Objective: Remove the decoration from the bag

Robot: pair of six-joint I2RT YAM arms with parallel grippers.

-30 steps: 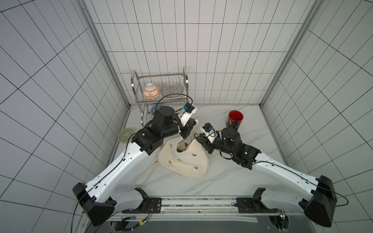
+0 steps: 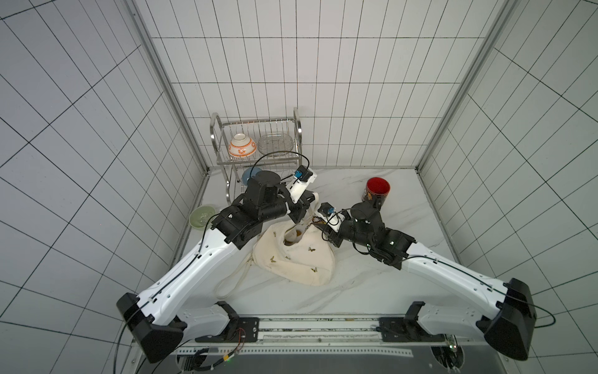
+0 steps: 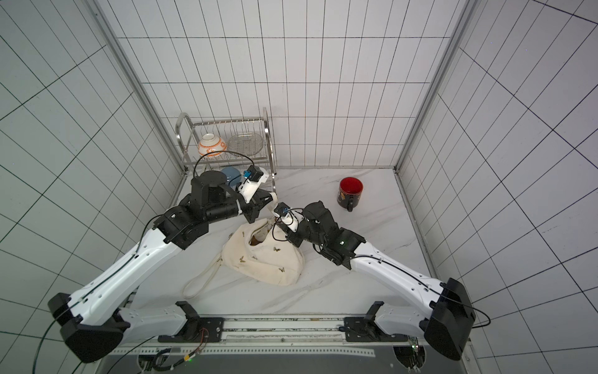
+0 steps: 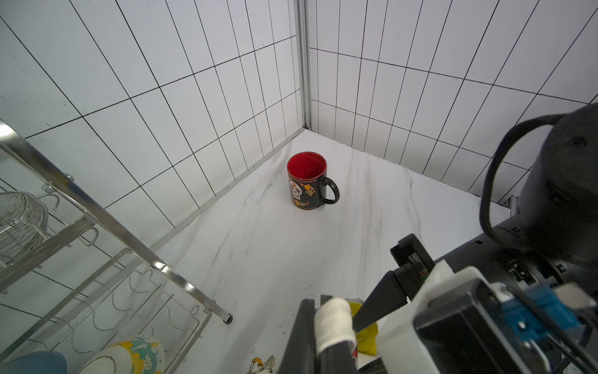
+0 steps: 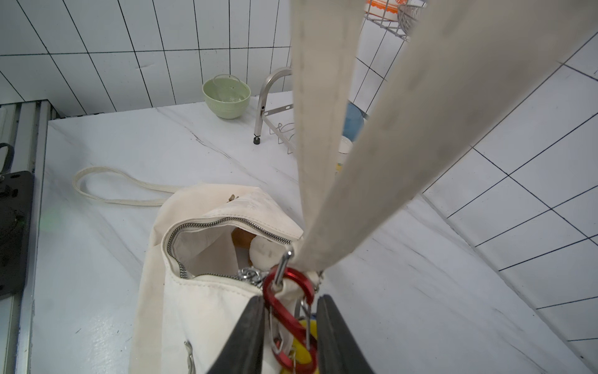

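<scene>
The cream bag [image 2: 292, 258] lies on the counter, its zipped mouth open. In the left wrist view its pale strap [image 4: 335, 321] passes between the fingers of my left gripper, which is shut on it. That strap rises taut from the bag in the right wrist view. A red S-shaped carabiner [image 5: 289, 318] hangs at the strap's base by a metal ring, with a yellow ornament [image 5: 304, 356] partly hidden behind it. My right gripper stands part open, its fingers on either side of the carabiner, with gaps showing.
A red-lined mug [image 2: 377, 188] stands at the back right. The wire dish rack [image 2: 256, 160] with bowls is at the back left, near my left arm. A green bowl [image 2: 202, 217] sits at the far left. The front right of the counter is clear.
My right gripper has shifted and turned slightly near the strap's base. The left arm and the bag look almost unmoved.
</scene>
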